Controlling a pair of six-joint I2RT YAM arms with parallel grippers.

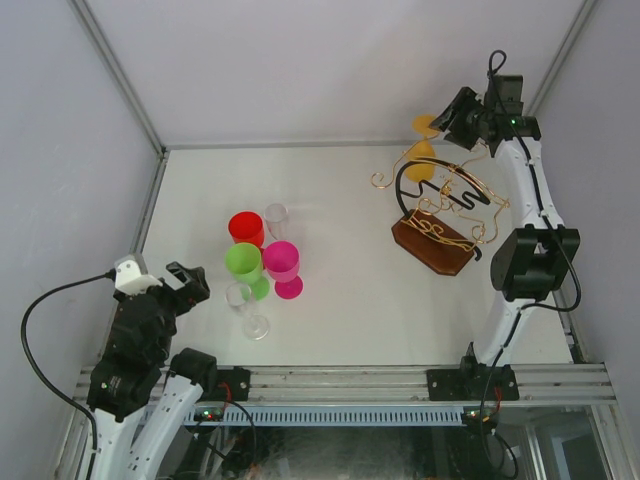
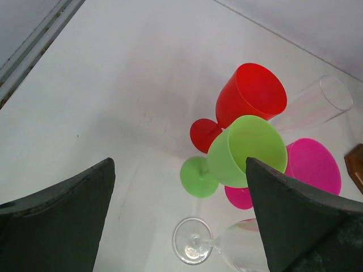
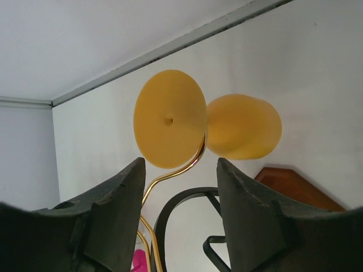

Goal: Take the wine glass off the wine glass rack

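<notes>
An orange wine glass (image 1: 420,164) hangs upside down from a gold wire hook at the back of the wine glass rack (image 1: 432,243). In the right wrist view the foot of the orange glass (image 3: 169,119) faces me, with its bowl beyond. My right gripper (image 1: 443,130) is beside that foot, its fingers (image 3: 127,195) parted and nothing between them but a view of the gold hook and black frame. Over the table's left side, my left gripper (image 1: 188,280) stands open and empty, short of the cups.
Red (image 1: 246,228), green (image 1: 243,262) and pink (image 1: 282,262) goblets stand at the left, with a clear glass (image 1: 277,220) behind and another clear glass (image 1: 240,298) in front. Bare table lies between them and the rack. A wall rises close behind the orange glass.
</notes>
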